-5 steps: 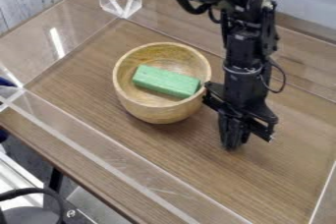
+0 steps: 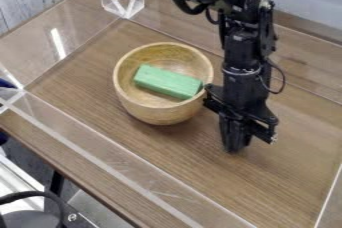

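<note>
My black gripper [image 2: 235, 138] points straight down, low over the wooden table just right of a light wooden bowl [image 2: 136, 99]. Its fingertips look close together, with nothing clearly visible between them, though they are dark and small. A green block [image 2: 167, 83] lies inside the bowl, tilted along its length.
The wooden table [image 2: 160, 172] is clear in front and to the right. A small clear plastic piece [image 2: 123, 0] stands at the back left. Dark cables show at the lower left edge, off the tabletop.
The gripper has shifted very slightly left, toward the bowl. The bowl and block have shifted very slightly left too.
</note>
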